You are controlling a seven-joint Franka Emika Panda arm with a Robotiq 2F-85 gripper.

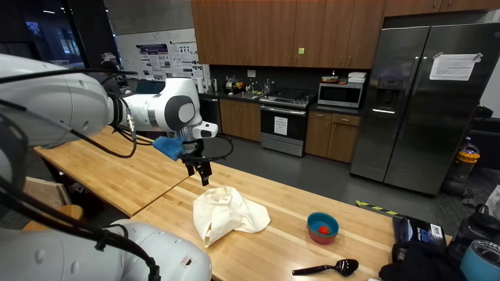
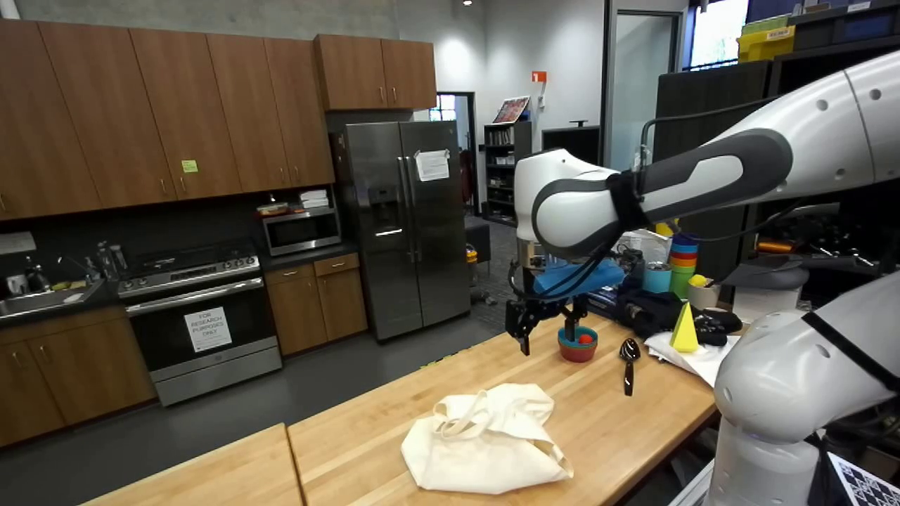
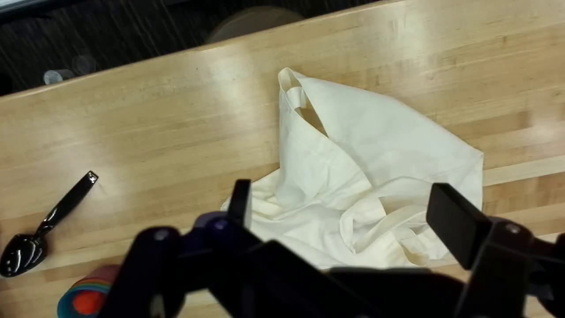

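A cream cloth bag [image 1: 227, 213] lies crumpled on the wooden table, its strap loops [image 3: 371, 228] showing in the wrist view. Above it hangs my gripper, open, with its two dark fingers wide apart and nothing held; the bag lies below them on the tabletop. Exterior view 1 shows the gripper [image 1: 198, 178] over the table just behind the bag. In exterior view 2 the bag [image 2: 489, 443] is in front of the gripper [image 2: 548, 333]. A stack of bowls [image 1: 322, 236], teal inside, holds a small red object [image 1: 323, 230]. Right of the bag rests a black spoon [image 1: 347, 267].
Dark cloth [image 2: 650, 312], cups [image 2: 681, 261] and a yellow wedge [image 2: 685, 329] on white material crowd the table's far end. A seam [image 1: 161, 194] divides two tabletops. Bare wood [image 1: 281, 234] lies between the bag and the bowls.
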